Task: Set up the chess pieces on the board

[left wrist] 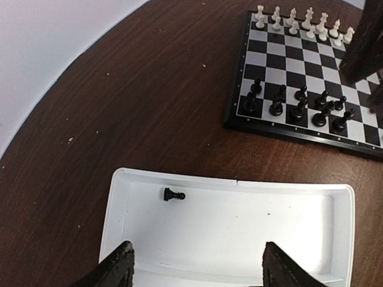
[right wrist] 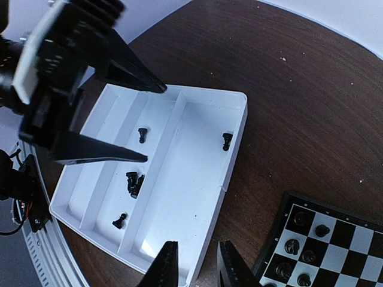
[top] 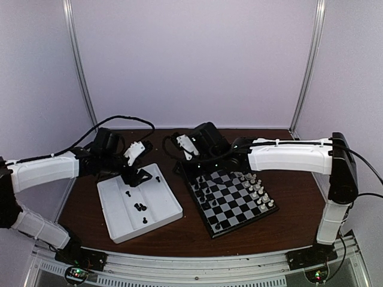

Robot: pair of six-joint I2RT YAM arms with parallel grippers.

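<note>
Black pieces lie loose in the white tray (top: 111, 209). One pawn (left wrist: 174, 194) is on its side near the tray's far edge, and several more pieces (right wrist: 142, 135) are scattered in the narrower compartment. Over the tray, my left gripper holds its fingers wide apart, empty. My right gripper is above the gap between tray and board, its fingers parted with nothing between them. On the chessboard (top: 239, 209), black pieces (left wrist: 299, 107) stand along the left side and white pieces (top: 257, 192) along the right side. The right arm hides the board's back corner.
Bare brown table (top: 293, 227) surrounds tray and board. The two grippers are fairly close together at the back of the tray. A dark blurred part of the right arm (left wrist: 364, 51) fills the left wrist view's right edge.
</note>
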